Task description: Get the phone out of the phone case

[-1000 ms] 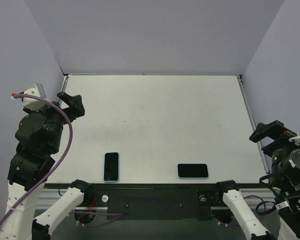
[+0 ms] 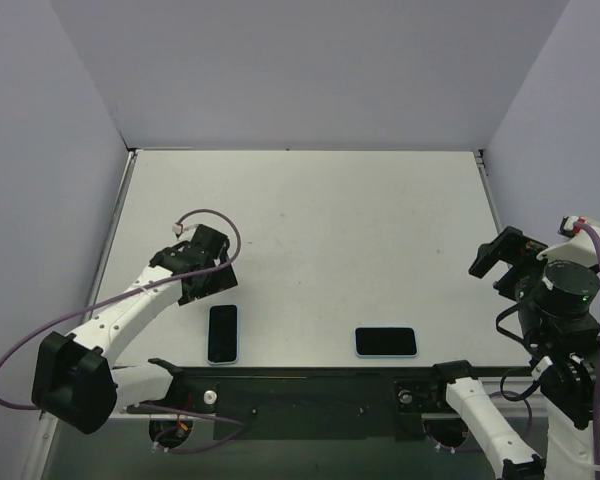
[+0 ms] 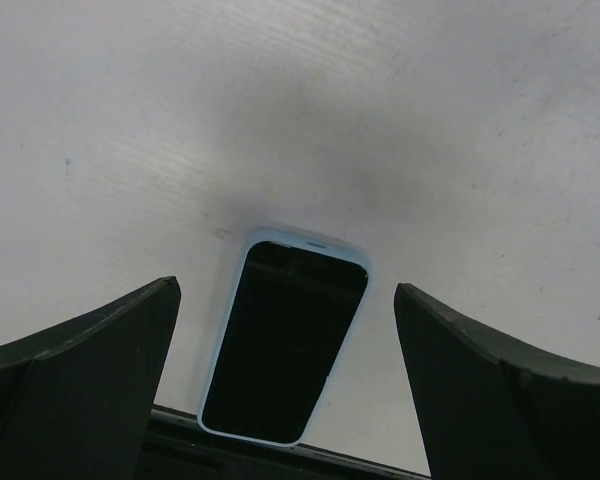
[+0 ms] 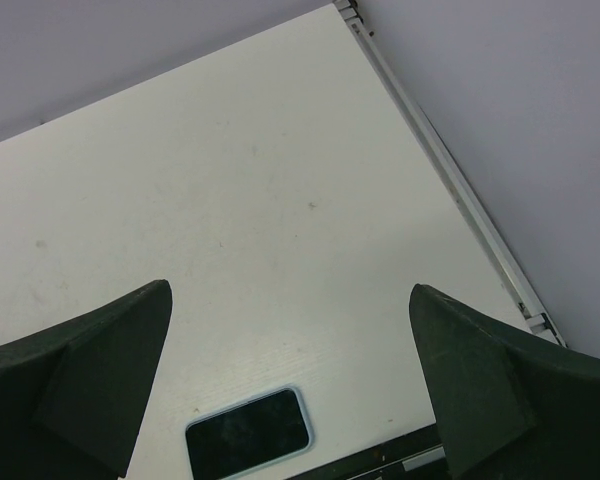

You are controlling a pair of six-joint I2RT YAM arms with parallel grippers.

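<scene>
Two dark-screened phones in light blue cases lie on the white table: one upright-oriented at left [image 2: 223, 334], one sideways at right [image 2: 385, 341]. My left gripper [image 2: 212, 280] is open low over the table just behind the left phone [image 3: 280, 340], which shows between its fingers in the left wrist view. My right gripper [image 2: 488, 268] is open, raised at the table's right edge; the right phone [image 4: 247, 434] shows low in its wrist view.
The table [image 2: 310, 240] is otherwise clear, with grey walls at the back and sides. A dark rail [image 2: 300, 390] runs along the front edge.
My left arm has swung from the left side inward and down toward the left phone. My right arm has moved slightly left. Both phones lie where they were.
</scene>
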